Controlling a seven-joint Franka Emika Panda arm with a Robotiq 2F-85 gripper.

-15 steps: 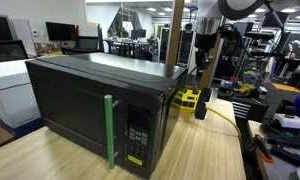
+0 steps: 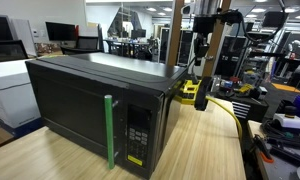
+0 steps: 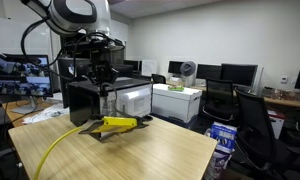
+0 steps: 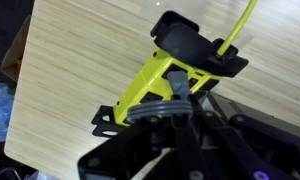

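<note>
A yellow power strip (image 4: 150, 85) with black ends and a yellow cable is below my gripper in the wrist view. The gripper's grey fingers (image 4: 178, 83) are shut on the strip's middle part. From the second exterior view, the strip (image 3: 114, 124) appears right beneath the gripper (image 3: 106, 112), over the wooden table (image 3: 160, 150). It shows beyond the right side of the black microwave (image 2: 95, 105) in the first exterior view, where the strip (image 2: 189, 95) sits by its black end. How far it is off the table, I cannot tell.
The microwave stands close behind the gripper, a green strip (image 2: 109, 130) on its door. The yellow cable (image 3: 60, 143) trails across the table's near left. Bare table lies to the right. Office chairs (image 3: 265, 120) stand beyond.
Beside the microwave, the strip has shifted slightly up in the picture along with the gripper, and its black end shows larger. The cable has shifted with it. The microwave stays put.
</note>
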